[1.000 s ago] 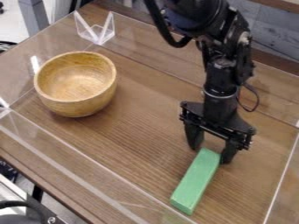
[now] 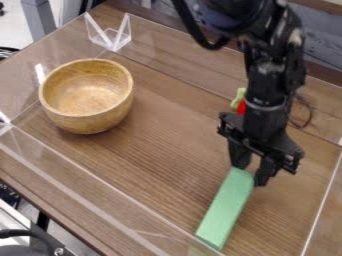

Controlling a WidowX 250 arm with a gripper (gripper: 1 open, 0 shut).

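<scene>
The black gripper [image 2: 257,160] hangs low at the right of the table, its fingertips at the upper end of a long green block [image 2: 225,208] that lies flat. Whether the fingers are closed on the block I cannot tell. Behind the arm, small red and green items [image 2: 241,104] are partly hidden.
A wooden bowl [image 2: 86,94] stands at the left. A small clear holder [image 2: 107,32] is at the back left. The middle of the wooden table [image 2: 147,160] is clear.
The arm has shifted slightly, uncovering red and green items behind it. The green block has stayed in about the same place.
</scene>
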